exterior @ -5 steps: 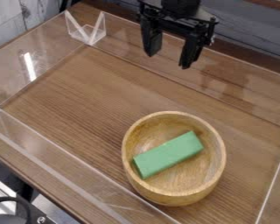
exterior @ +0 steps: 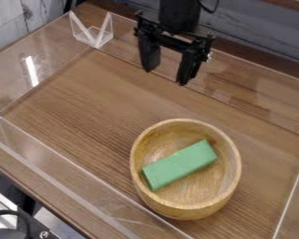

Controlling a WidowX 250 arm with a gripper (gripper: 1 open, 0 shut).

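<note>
My black gripper point(exterior: 170, 56) hangs at the top centre of the camera view over bare wooden table, its two fingers spread open, with nothing seen between them. In the lower middle a round tan bowl point(exterior: 220, 191) holds a green block point(exterior: 177, 164) lying at a slant inside it. The bowl is well apart from the gripper, nearer the front.
A clear plastic holder point(exterior: 91, 28) stands at the back left. Transparent edges run along the left and right sides of the table point(exterior: 78, 112). A black cable point(exterior: 8, 220) shows at the lower left corner. The middle of the table is clear.
The gripper has shifted left by a little and come lower in the picture. The bowl and green block have not moved.
</note>
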